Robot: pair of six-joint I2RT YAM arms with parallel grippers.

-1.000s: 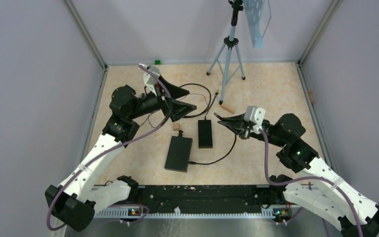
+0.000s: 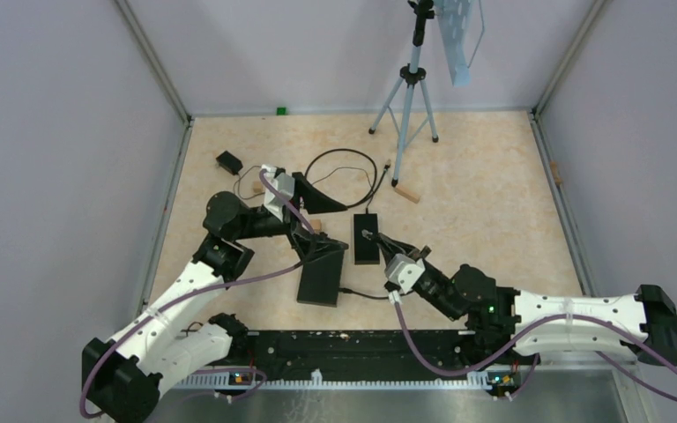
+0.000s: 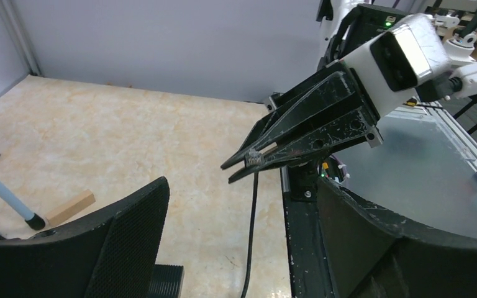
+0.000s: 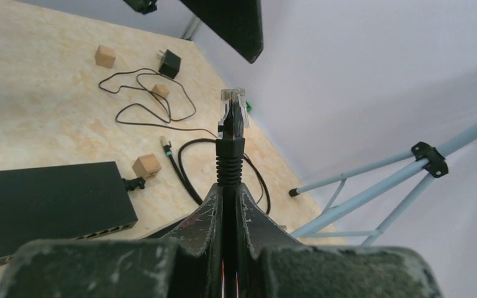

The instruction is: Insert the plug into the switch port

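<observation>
Clear-tipped plug (image 4: 231, 118) with a black boot stands upright between the closed fingers of my right gripper (image 2: 375, 236). In the left wrist view the plug (image 3: 254, 159) pokes out at those fingertips, and its cable (image 3: 251, 236) hangs down below. My left gripper (image 2: 345, 226) is open and empty, its two fingers spread left of the plug and apart from it. On the table lies the larger black box (image 2: 321, 280), with a cable in its right side. A narrower black box (image 2: 366, 247) lies between the grippers, partly under them. Which is the switch I cannot tell.
A black cable loop (image 2: 341, 152) with a loose end lies behind the boxes. The tripod (image 2: 407, 106) stands at the back. A power adapter (image 2: 229, 162) and small wooden blocks (image 4: 146, 166) lie around. The table's right side is clear.
My right gripper has moved left and toward the front edge, with the plug still in it. The left gripper has come forward, nearer to it, and remains open.
</observation>
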